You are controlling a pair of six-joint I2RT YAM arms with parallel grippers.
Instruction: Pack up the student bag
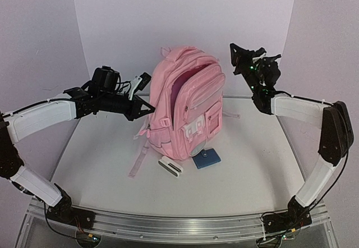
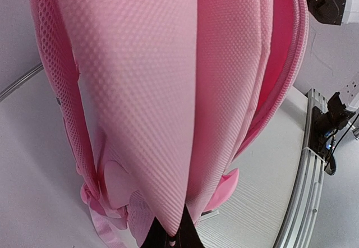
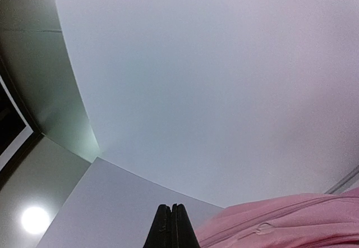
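A pink backpack point(image 1: 193, 102) stands upright at the table's middle, its main zip parted along the top and side. My left gripper point(image 1: 152, 109) is at the bag's left side. In the left wrist view, the left gripper is shut on a fold of pink backpack fabric point(image 2: 146, 91). To the right of the bag and raised to near its top height is my right gripper point(image 1: 231, 46). The right wrist view shows the right gripper shut, nothing visible between its fingers. The bag's inside is mostly hidden.
A small white item with a dark stripe point(image 1: 170, 166) and a dark blue flat case point(image 1: 206, 158) lie before the bag. One pink strap point(image 1: 138, 161) trails on the table point(image 1: 241, 186). Bare table spreads to the right and front.
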